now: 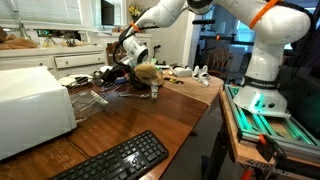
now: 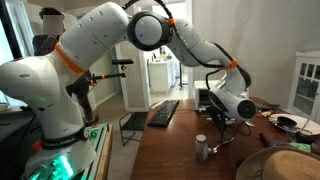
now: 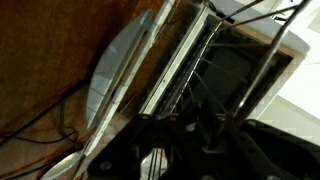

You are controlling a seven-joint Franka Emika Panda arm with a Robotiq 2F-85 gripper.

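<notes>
In the wrist view my gripper is dark and its fingertips are hard to make out. Several thin metal wires of a wire rack [image 3: 205, 65] run into the fingers, which look shut on it. A pale, blade-shaped piece [image 3: 113, 70] lies beside the rack over the brown table. In exterior view 1 the wire rack [image 1: 90, 100] shows beside the white microwave, below and left of the arm's wrist. From exterior view 2 the fingers are lost in the clutter below the white wrist housing.
The white microwave [image 1: 35, 108] and a black keyboard [image 1: 115, 158] take up the table's near left. A tan round item [image 1: 149, 73] and a small silver canister [image 2: 201, 147] stand close to the arm. Bare table [image 1: 185, 115] lies toward the right.
</notes>
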